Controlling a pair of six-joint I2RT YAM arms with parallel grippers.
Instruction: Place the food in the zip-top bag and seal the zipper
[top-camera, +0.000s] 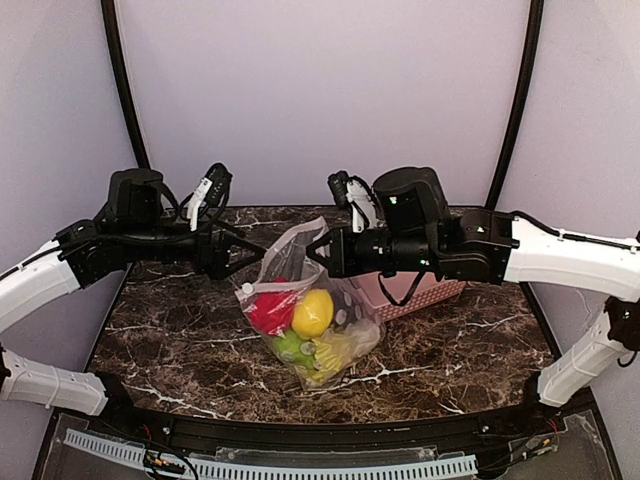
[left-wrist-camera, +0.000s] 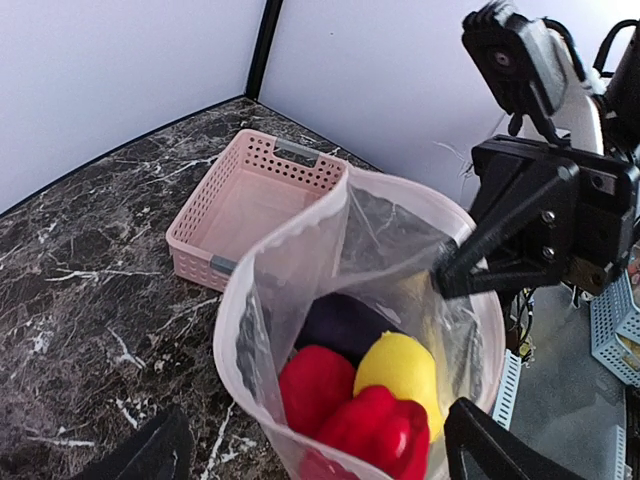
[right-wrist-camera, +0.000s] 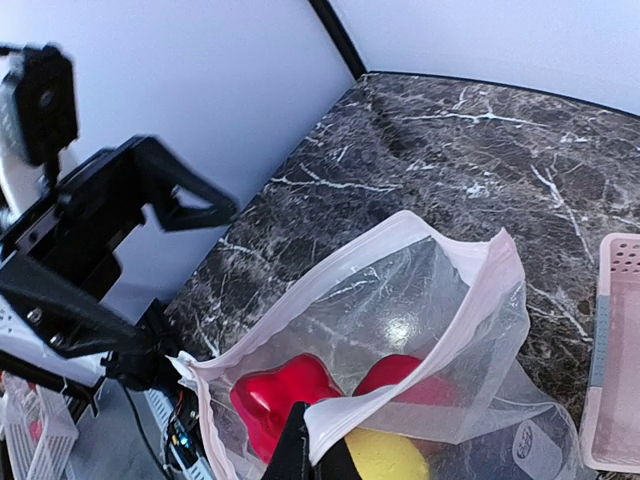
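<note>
The clear zip top bag (top-camera: 362, 312) hangs open-mouthed over the table, its rim pinched by my right gripper (top-camera: 317, 250). In the right wrist view those shut fingertips (right-wrist-camera: 300, 440) hold the bag's white rim. Inside lie red food (top-camera: 270, 310), a yellow piece (top-camera: 312, 313), green food (top-camera: 290, 348) and a ridged yellow piece (top-camera: 326, 358); a dark piece (left-wrist-camera: 340, 325) shows in the left wrist view. Just left of the bag's mouth, my left gripper (top-camera: 250, 260) is open and empty, its fingers (right-wrist-camera: 190, 205) apart from the rim in the right wrist view.
A pink basket (top-camera: 425, 297) stands behind and right of the bag, partly hidden by my right arm; it looks empty in the left wrist view (left-wrist-camera: 255, 205). The marble table (top-camera: 170, 340) is clear to the left and in front.
</note>
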